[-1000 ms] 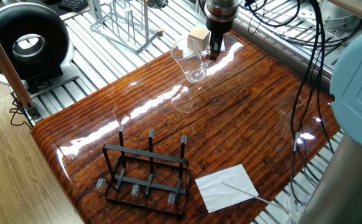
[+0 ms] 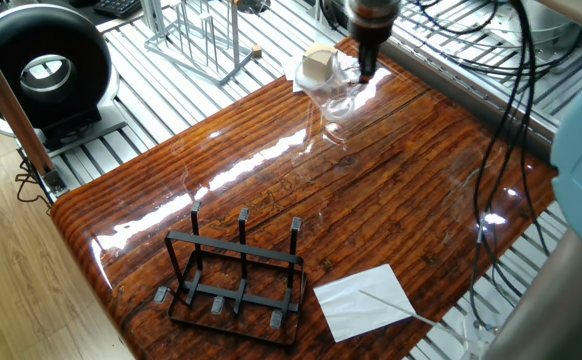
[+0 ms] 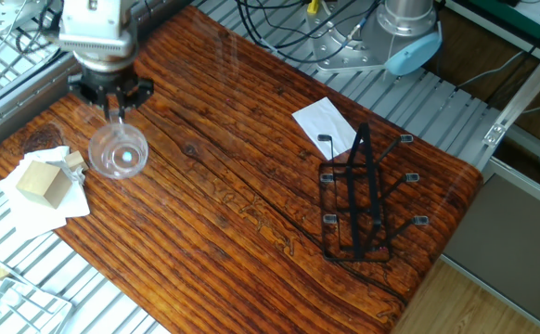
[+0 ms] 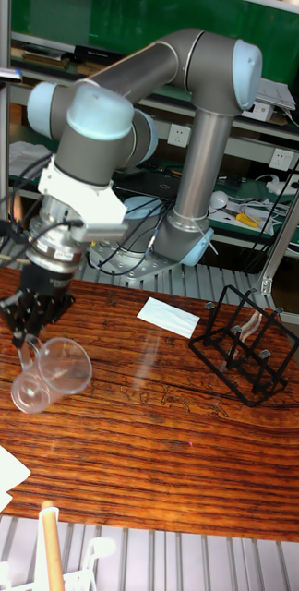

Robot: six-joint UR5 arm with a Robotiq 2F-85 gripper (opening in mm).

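A clear glass cup hangs at the far end of the wooden table, its handle side toward my gripper. In exterior view 3 the cup looks tilted, and the dark gripper is shut on its handle. From above, the cup appears just beyond the fingertips of the gripper. Whether the cup's base touches the table is hard to tell. A black wire cup rack stands at the opposite end of the table, with no cup on it.
A white sheet lies flat beside the rack. Close to the cup, a wooden block rests on white paper at the table edge. Black cables hang near the arm. The table's middle is clear.
The gripper and the glass cup have moved together to the right in exterior view 1, away from the rack. The cup's tilt has changed. The rack and sheet have stayed put.
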